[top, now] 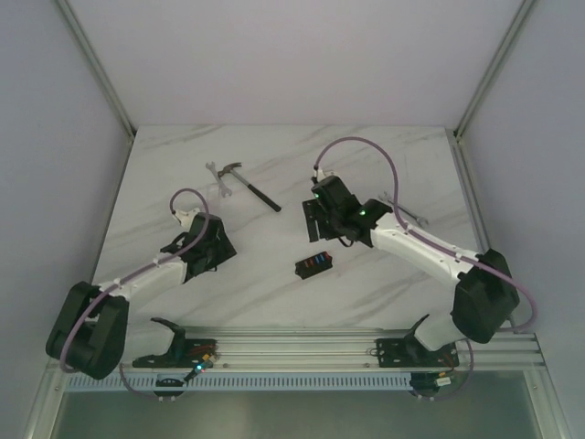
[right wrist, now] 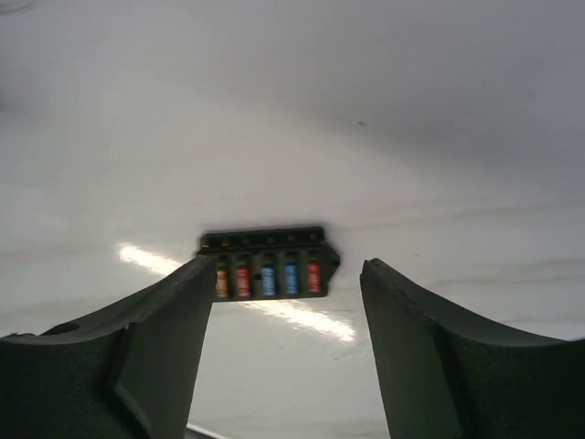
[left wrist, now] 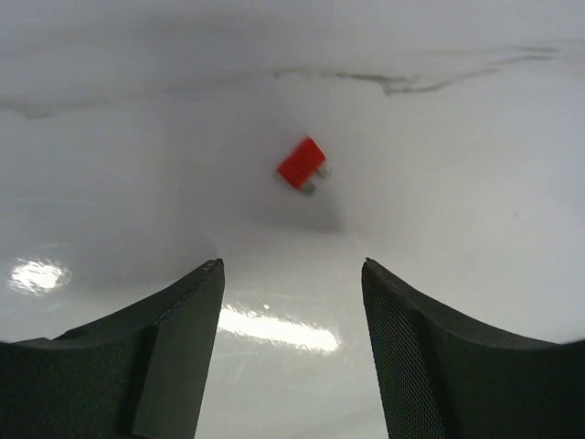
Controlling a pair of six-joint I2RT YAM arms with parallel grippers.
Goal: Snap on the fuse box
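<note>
The black fuse box [top: 313, 263] lies on the marble table below my right gripper [top: 318, 219]; in the right wrist view the fuse box [right wrist: 266, 262] shows its row of red, blue and yellowish fuses between and beyond my fingertips, which are apart with nothing held. My left gripper [top: 219, 245] is open at the table's left; in the left wrist view a small red fuse with two prongs [left wrist: 302, 163] lies on the table beyond the empty fingers.
A hammer [top: 260, 194] and a wrench [top: 218, 181] lie at the back left, another wrench [top: 407, 211] at the right behind my right arm. The table's middle is mostly clear.
</note>
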